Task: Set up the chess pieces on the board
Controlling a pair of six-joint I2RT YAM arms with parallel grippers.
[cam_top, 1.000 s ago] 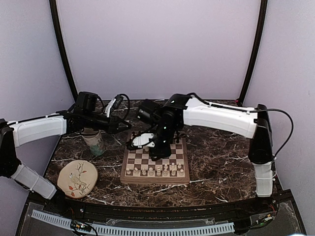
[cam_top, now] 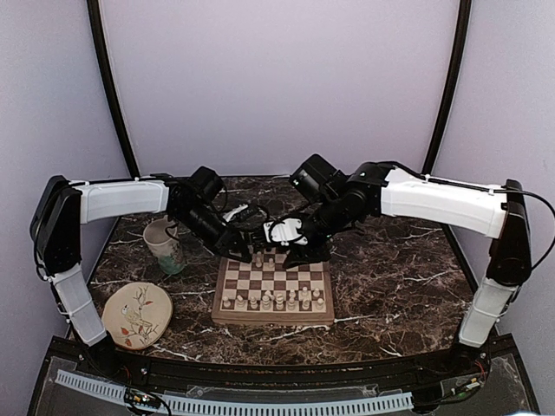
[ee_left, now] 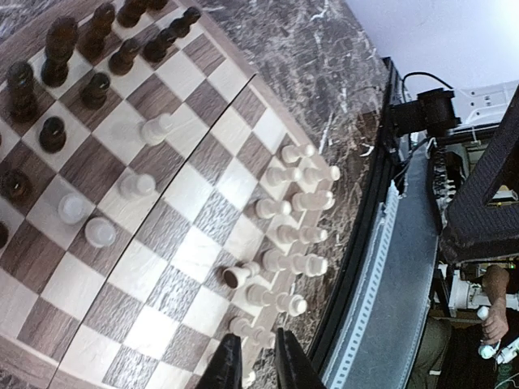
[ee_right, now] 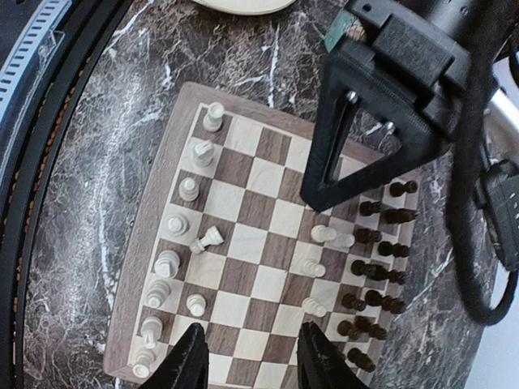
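The wooden chessboard (cam_top: pixel 273 318) stands mid-table, with white pieces (ee_right: pixel 166 265) along its near side and dark pieces (ee_left: pixel 61 49) along the far side. Several white pawns (ee_right: pixel 312 267) are scattered toward the dark side. One white piece (ee_right: pixel 207 239) lies on its side by the white row. Over the board's far left part, my left gripper is open with nothing visibly held; its fingers (ee_right: pixel 357 182) also show in the right wrist view. My right gripper is open and empty, above the board's far right part. Both arms hide part of the dark rows from above.
A cup (cam_top: pixel 165 247) stands left of the board, and a round plate with a bird picture (cam_top: pixel 137 315) lies at the front left. Marble table (cam_top: pixel 390 295) to the right is bare. The two grippers are close together over the board.
My left gripper has moved right and forward from near the cup to over the board. The right arm has swung right, uncovering the board's middle.
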